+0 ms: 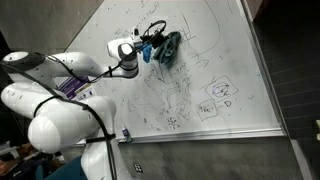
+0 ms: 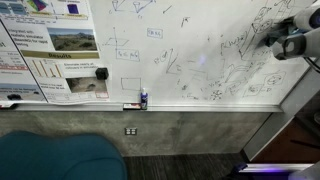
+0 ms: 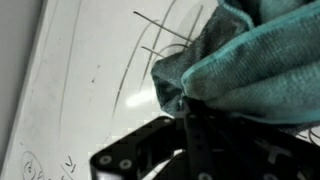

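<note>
A dark green cloth [image 1: 170, 48] with a lighter hem lies against the whiteboard [image 1: 225, 55], bunched beside my gripper [image 1: 157, 40]. In the wrist view, folds of the cloth [image 3: 245, 75] fill the upper right, and its gathered edge runs into my gripper, shut on it. The fingertips are dark and partly covered by the fabric. Black pen strokes show on the whiteboard [image 3: 100, 65] beside the cloth. Exterior view 2 catches only part of the arm and the gripper [image 2: 272, 40] at its right edge.
Handwriting and sketches cover much of the board below and right of the cloth. A marker tray [image 2: 210, 108] runs along its bottom edge, carrying a spray bottle [image 2: 143, 97]. Posters [image 2: 40, 55] fill the board's far left. A teal chair [image 2: 60, 152] stands below.
</note>
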